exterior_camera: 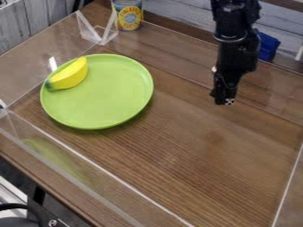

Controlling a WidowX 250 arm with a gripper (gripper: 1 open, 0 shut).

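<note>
The black robot gripper (224, 94) reaches down from the top right over the wooden table, its tips low near the surface at the right-middle. It looks shut, with nothing clearly visible between its fingers, though the tips are small and dark. A blue object (268, 49) stands behind the arm at the back right, near the wall.
A green plate (101, 97) holds a yellow object (69, 73) at the left. A can (126, 12) stands at the back, beside a clear plastic item (99, 27). The front and middle of the table are bare.
</note>
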